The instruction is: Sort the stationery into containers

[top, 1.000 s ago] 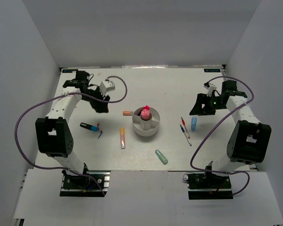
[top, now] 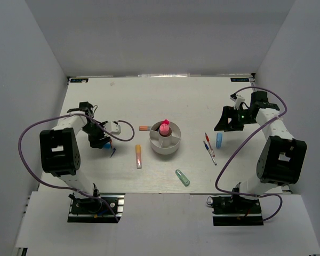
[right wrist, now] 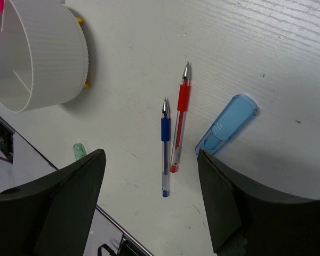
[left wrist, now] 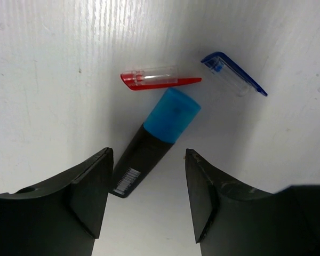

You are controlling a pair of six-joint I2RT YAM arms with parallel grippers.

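Note:
My left gripper is open, low over a black marker with a blue cap [left wrist: 169, 116], which lies between and ahead of its fingertips, beside a red pen cap [left wrist: 154, 80] and a blue pen cap [left wrist: 232, 73]. My right gripper stands open above the table near a light-blue highlighter [right wrist: 229, 121], a red pen [right wrist: 181, 112] and a blue pen [right wrist: 165, 146]. The divided round container [top: 165, 146] in the middle holds pink items.
An orange stick item [top: 138, 157] and an orange piece [top: 145, 128] lie near the container. A green highlighter [top: 182, 178] lies near the front edge. The back of the table is clear.
My left gripper has moved forward and left from the back of the table, down over the black marker, in the top view. The right arm stays nearly still.

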